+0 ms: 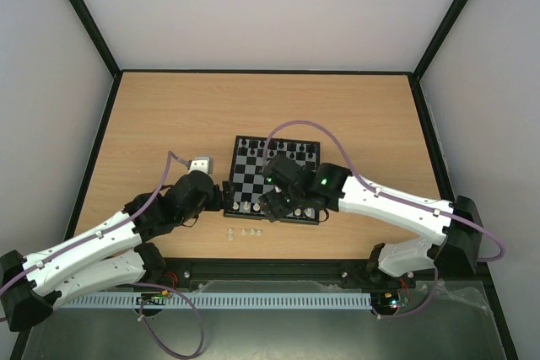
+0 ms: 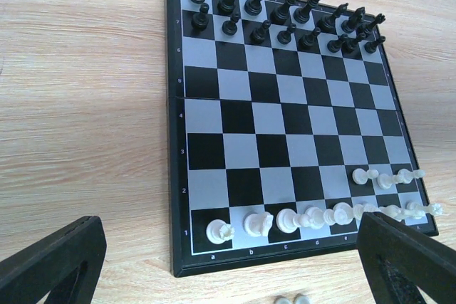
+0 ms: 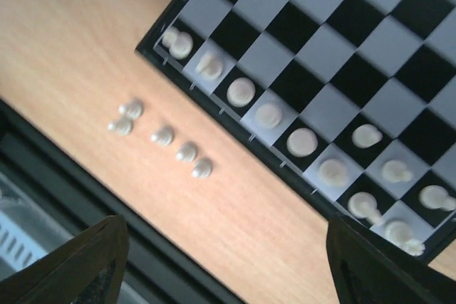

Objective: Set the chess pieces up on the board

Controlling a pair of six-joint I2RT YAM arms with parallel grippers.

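The chess board (image 2: 271, 151) lies on the table with black pieces (image 2: 286, 6) in two rows at its far end. White back-row pieces (image 2: 286, 220) line the near edge, and three white pawns (image 3: 366, 135) stand in front of them on the right. Several small white pawns (image 3: 187, 152) are loose on the wood before the board. My right gripper (image 1: 269, 206), open and empty, is over the board's near edge, with both fingers (image 3: 89, 265) apart in its wrist view. Beside the board's left edge, my left gripper (image 1: 228, 196) is open too, nothing between its fingers.
Bare table (image 1: 177, 115) extends behind and left of the board. A dark frame rail (image 1: 270, 269) runs along the table's front edge. Seen from above, the right arm covers part of the board.
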